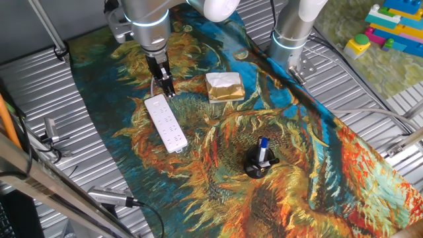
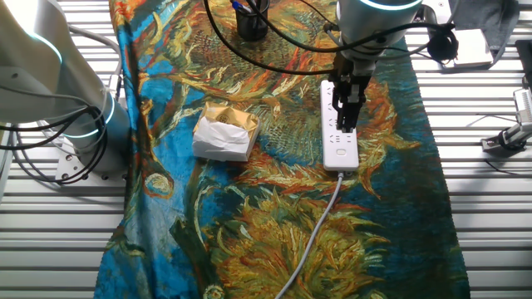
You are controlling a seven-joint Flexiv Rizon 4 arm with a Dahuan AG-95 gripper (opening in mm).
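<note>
A white power strip (image 1: 165, 125) lies on the patterned cloth, its row of sockets facing up. In the second exterior view the strip (image 2: 341, 156) has its grey cable (image 2: 320, 224) running off towards the bottom of the picture. My black gripper (image 1: 170, 94) points down by the cable end of the strip. Seen from the other side, the gripper (image 2: 345, 127) overlaps the strip and hides part of its sockets. Its fingers look close together, but whether they stand apart or touch is too small to tell. I see nothing held between them.
A small white-and-gold box (image 1: 225, 87) sits beside the strip. A black holder (image 1: 259, 165) with a blue-capped pen stands on the cloth. Toy bricks (image 1: 396, 23) lie beyond the rail. The base of my own arm (image 1: 291, 39) rises at the cloth's edge. Bare cloth surrounds these things.
</note>
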